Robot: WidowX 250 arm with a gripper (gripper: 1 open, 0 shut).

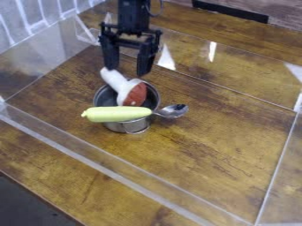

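Observation:
My black gripper (127,55) hangs open over the back of a metal pot (129,124), its fingers pointing down above a white object with a red end (134,94) that leans inside the pot. A pale green corn-like piece (115,114) lies across the front of the pot. A spoon (172,111) sticks out to the right of it. Whether the fingertips touch the white piece is unclear.
The wooden table (213,159) is bare to the right and in front. Clear transparent panels border the work area on the left, back, right and front.

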